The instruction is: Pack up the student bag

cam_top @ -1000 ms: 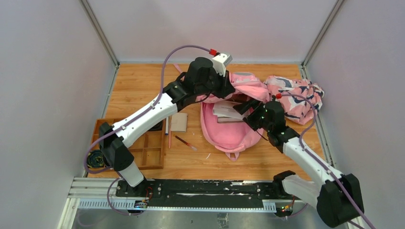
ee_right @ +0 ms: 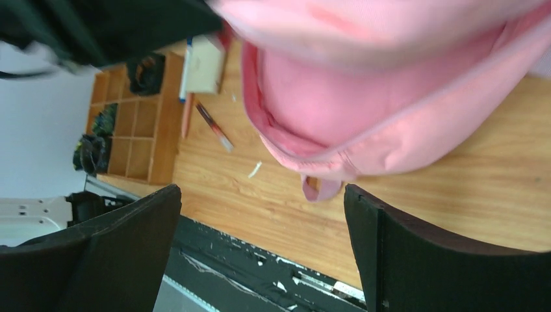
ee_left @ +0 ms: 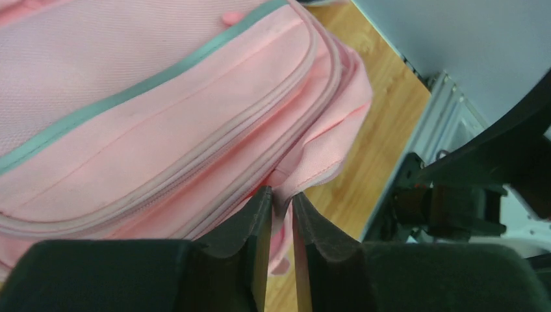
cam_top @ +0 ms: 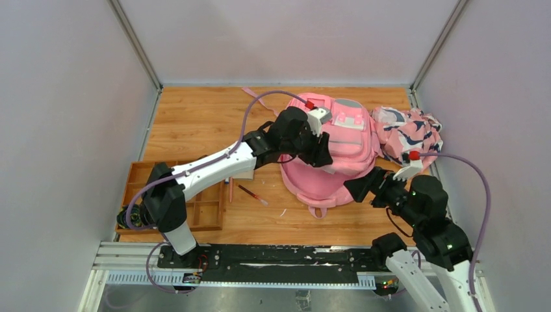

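The pink bag (cam_top: 347, 146) lies on the table with its front flap lowered, covering the books inside. Its lower pink lining still shows below the flap in the top view. My left gripper (cam_top: 323, 156) is at the flap's left edge. In the left wrist view its fingertips (ee_left: 263, 201) stand a narrow gap apart, and a fold of pink fabric (ee_left: 325, 146) runs between them; whether they grip it does not show. My right gripper (cam_top: 365, 188) hovers at the bag's lower right, its fingers (ee_right: 383, 240) wide apart with nothing between.
A patterned pink pouch (cam_top: 406, 133) sits right of the bag. Left of it lie a notebook (cam_top: 244, 174), a dark pen (cam_top: 252, 194) and an orange pencil (cam_top: 230, 190), beside the wooden compartment tray (cam_top: 221, 214). The table front below the bag is clear.
The flap came down over the books as my left gripper moved toward the front and slightly right. My right gripper withdrew from the bag's opening toward the front right.
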